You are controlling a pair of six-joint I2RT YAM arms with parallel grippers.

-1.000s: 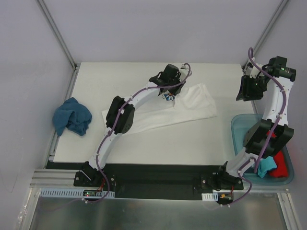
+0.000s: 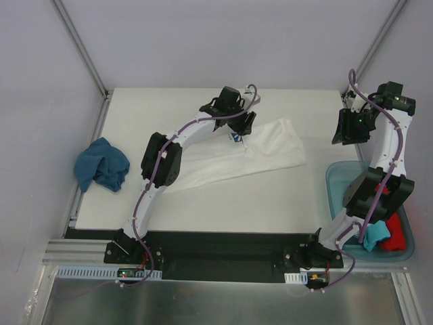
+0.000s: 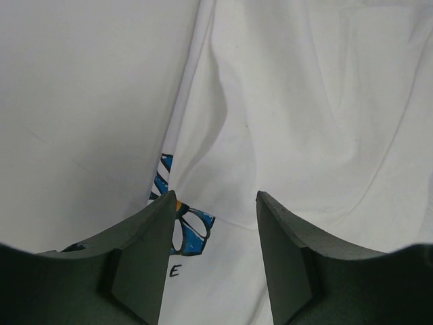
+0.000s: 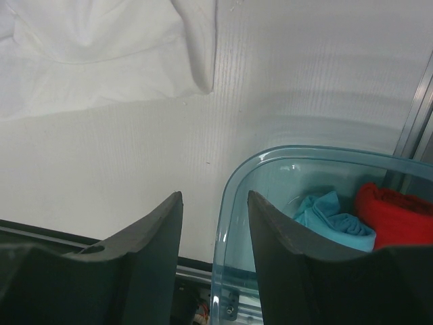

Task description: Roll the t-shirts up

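Observation:
A white t-shirt (image 2: 216, 164) lies flat across the middle of the table, its right part doubled over in loose folds. A blue and black print (image 3: 193, 232) peeks out beside the fold. Over the shirt's far edge, close to that print, is my left gripper, open and with no cloth between its fingers. My right gripper (image 2: 349, 143) hangs open and empty off to the right, apart from the shirt, near the bin. A crumpled dark blue t-shirt (image 2: 101, 165) sits at the table's left edge. The left arm hides part of the white shirt.
A teal bin (image 2: 331, 193) at the right holds a red cloth (image 4: 396, 214) and a light blue cloth (image 4: 335, 222). Bare table (image 2: 250, 203) shows in front of the white shirt and behind it.
My left gripper shifted left along the shirt's far edge. The right arm barely moved. The shirt's right part looks the same.

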